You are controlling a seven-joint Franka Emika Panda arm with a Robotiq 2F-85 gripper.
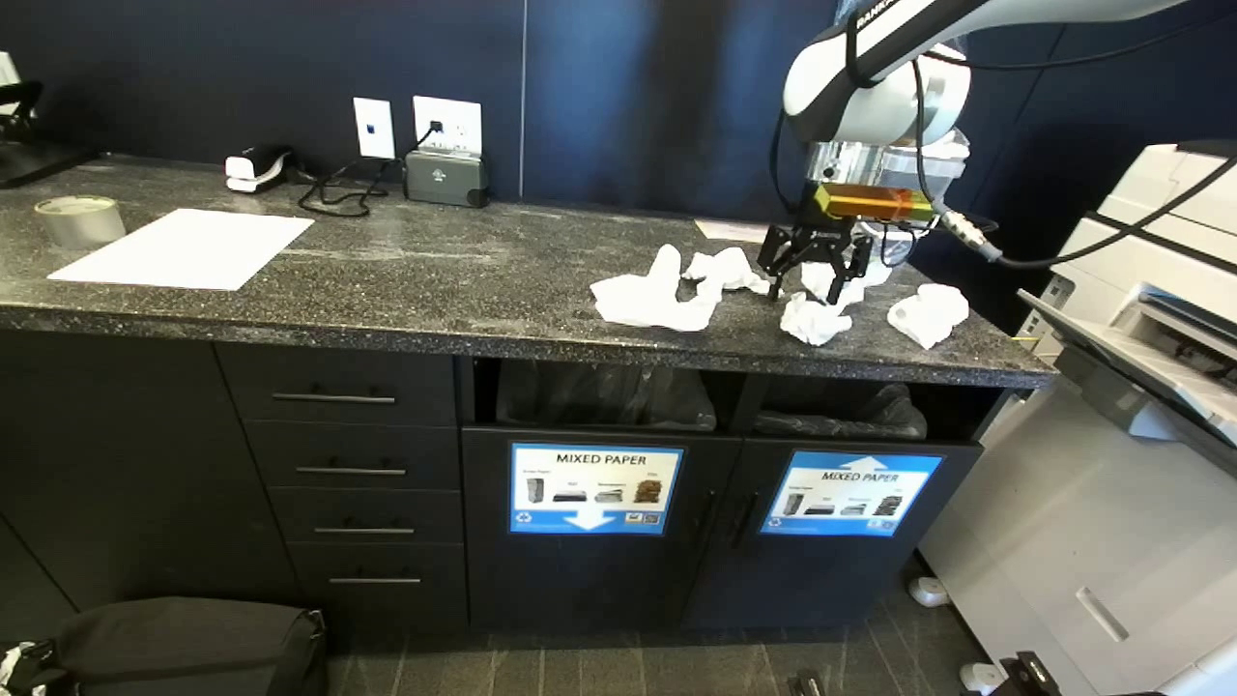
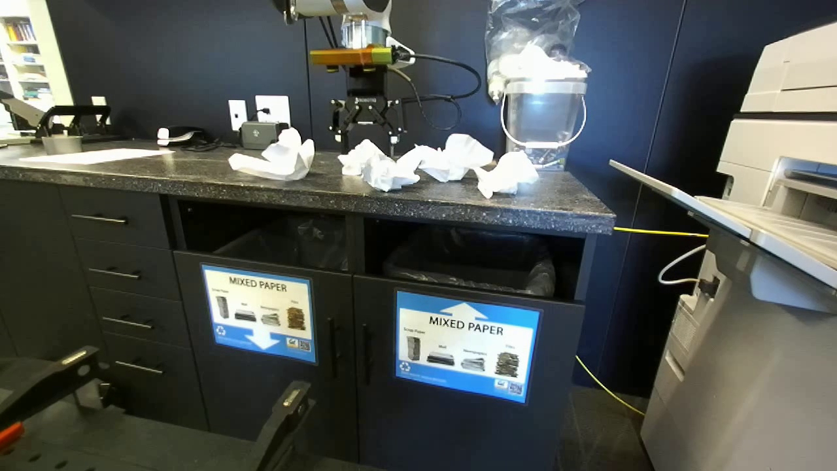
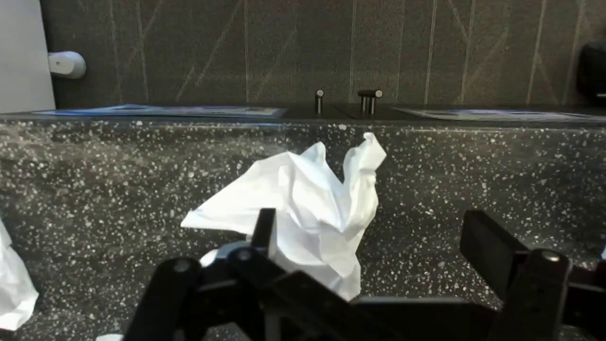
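Note:
Several crumpled white papers lie on the dark speckled counter. In exterior view 1 they include a flat-spread one (image 1: 649, 300), a ball (image 1: 815, 321) near the front edge and another (image 1: 930, 314) at the right end. My gripper (image 1: 803, 295) points down among them, fingers wide apart and empty. From the wrist, one crumpled paper (image 3: 318, 207) lies ahead and mostly to the left, and the left finger (image 3: 264, 230) covers part of it. Bare counter shows near the right finger (image 3: 489, 250). Another paper (image 3: 14, 287) is cut off at the left edge.
Two openings with lined bins (image 2: 471, 263) sit under the counter, above "MIXED PAPER" signs (image 2: 468, 345). A clear bucket (image 2: 546, 118) stands at the back right. The printer (image 1: 1142, 267) is beyond the right end. A flat sheet (image 1: 186, 247) and tape roll (image 1: 81, 220) lie left; the counter's middle is clear.

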